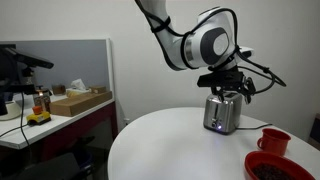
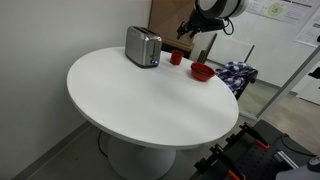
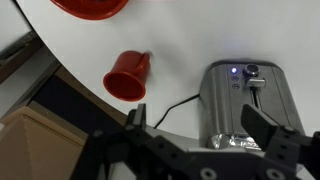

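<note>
A silver toaster (image 1: 222, 112) stands upright on the white table, and in the wrist view the toaster (image 3: 240, 95) lies at the right, a small purple light lit on its end beside a lever. My gripper is open, its two dark fingers (image 3: 134, 124) wide apart with nothing between them. It hangs above the table; from above, the toaster and a red mug (image 3: 127, 76) fall on either side of the gap. In exterior view 2 the mug (image 2: 176, 58) stands right of the toaster (image 2: 143, 46).
A red bowl (image 2: 202, 72) with dark contents in exterior view 1 sits near the table's right edge. A black cord (image 3: 176, 108) runs from the toaster. Much of the white tabletop (image 2: 140, 95) is bare. Boxes (image 1: 82, 101) rest on a side shelf.
</note>
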